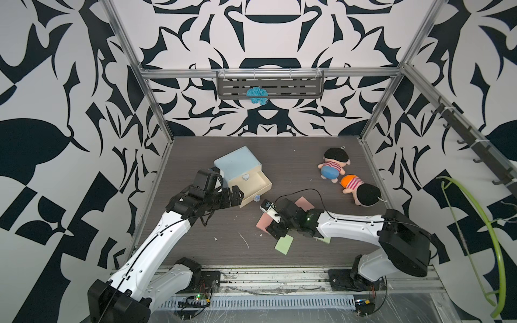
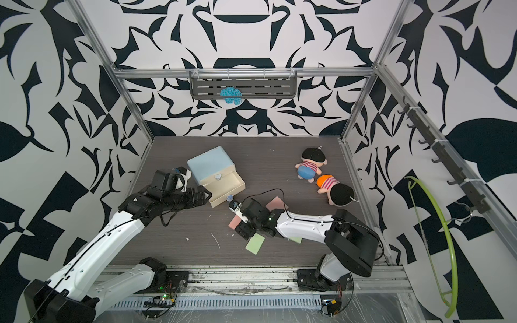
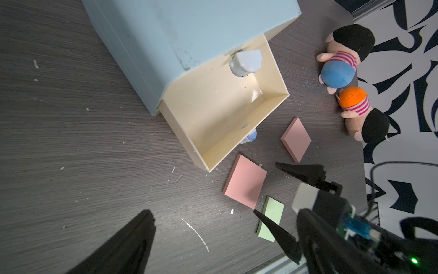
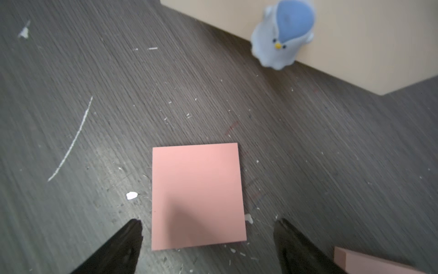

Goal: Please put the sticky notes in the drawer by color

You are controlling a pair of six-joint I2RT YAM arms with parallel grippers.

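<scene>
The blue box (image 3: pixel 191 32) has its cream drawer (image 3: pixel 182 137) pulled out, empty inside. My left gripper (image 1: pixel 229 196) is open above the table at the drawer's left side. My right gripper hovers over a pink sticky note (image 4: pixel 197 191), its fingers apart on either side of it with nothing held. A second pink note (image 3: pixel 295 139) lies to the right. A green note (image 1: pixel 283 244) lies nearer the front, and another (image 1: pixel 323 239) is partly hidden by the right arm.
A small blue-and-white figure-shaped knob is fixed to the drawer's front. Two plush dolls (image 1: pixel 334 164) (image 1: pixel 362 191) lie at the right. The table's back middle and left are mostly clear.
</scene>
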